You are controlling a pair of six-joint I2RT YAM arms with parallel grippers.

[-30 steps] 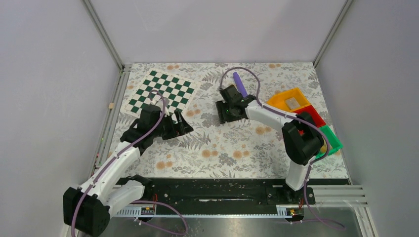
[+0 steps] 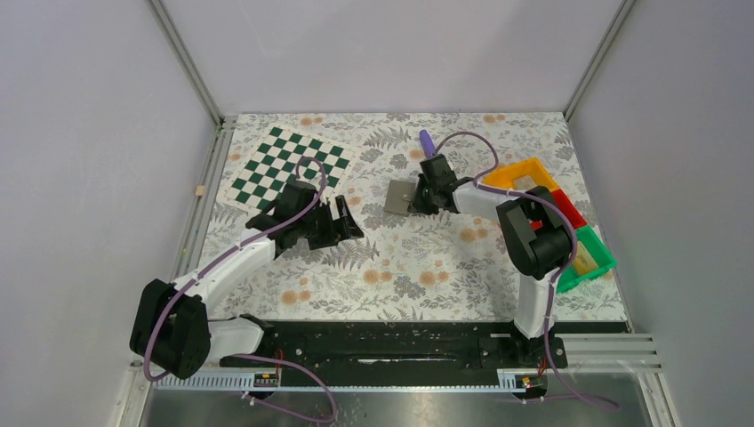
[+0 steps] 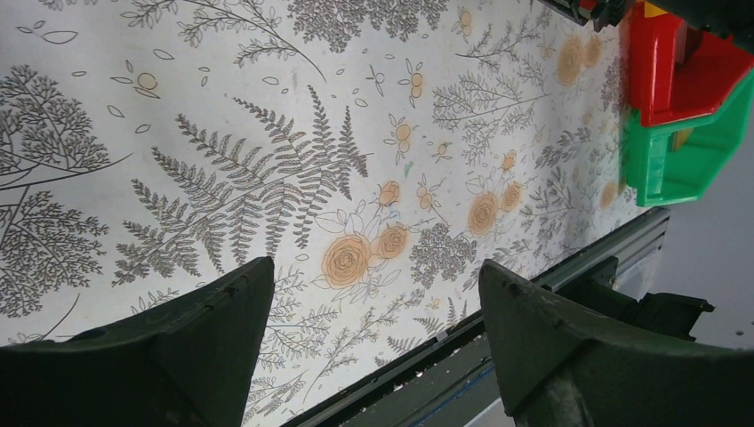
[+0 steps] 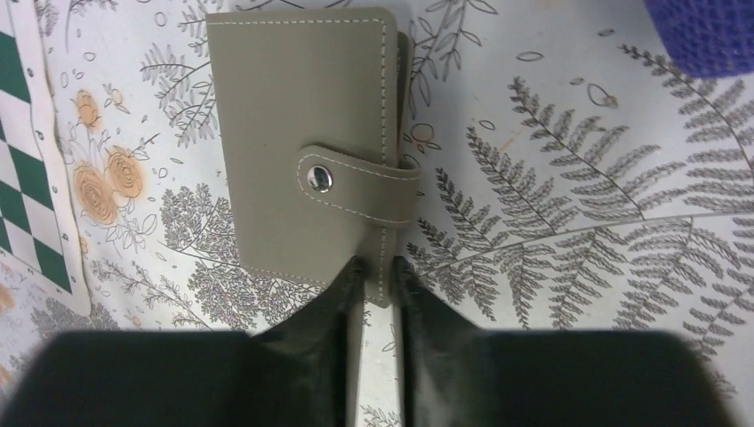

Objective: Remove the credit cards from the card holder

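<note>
The grey-taupe card holder (image 2: 397, 195) lies closed on the floral mat at mid table; in the right wrist view the holder (image 4: 302, 98) shows its snap strap fastened on the right side. My right gripper is at its near lower-right corner, fingers blurred and close together with a narrow gap; whether they grip the edge I cannot tell. My left gripper hovers left of the holder over bare mat, part open, with nothing between its fingers. No cards are visible.
A checkerboard (image 2: 276, 165) lies at back left. A purple object (image 2: 426, 140) is behind the holder. Yellow (image 2: 511, 173), red (image 2: 572, 210) and green (image 2: 597, 253) bins stand on the right. The front middle is clear.
My left gripper has moved rightward across the mat. My right gripper has shifted right, uncovering more of the card holder in the top view.
</note>
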